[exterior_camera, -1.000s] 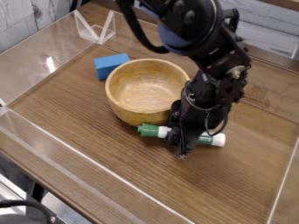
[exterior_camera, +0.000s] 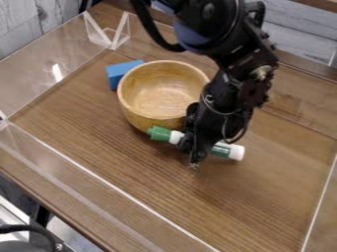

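Observation:
A white and green cylindrical bottle lies on the wooden table just in front of a yellow-tan bowl, its green end toward the left. The black gripper is down over the middle of the bottle, shut on it, covering part of it. Its fingertips are dark and partly hard to make out.
A blue block sits behind the bowl at the left. The wooden table is clear in the front and right. A clear plastic edge runs along the left side, and a white slatted surface is behind.
The gripper and arm have shifted slightly left with the bottle, whose ends now sit a little further left. The bowl has also moved slightly left.

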